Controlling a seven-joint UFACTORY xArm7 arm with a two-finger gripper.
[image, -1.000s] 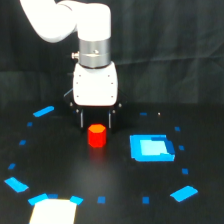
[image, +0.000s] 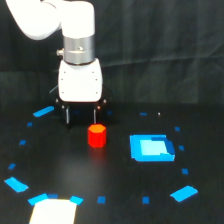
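A red hexagonal block rests on the dark table, slightly right of and below my white gripper. The gripper's dark fingers hang apart above and behind the block, with nothing seen between them, so it looks open.
A blue square tray with a pale inside sits to the right. A cream square is at the front left. Several blue tape strips and small blue marks are spread over the table. The table between the block and front edge is clear.
My gripper has moved up and to the left, away from the red block, which stays in the same place.
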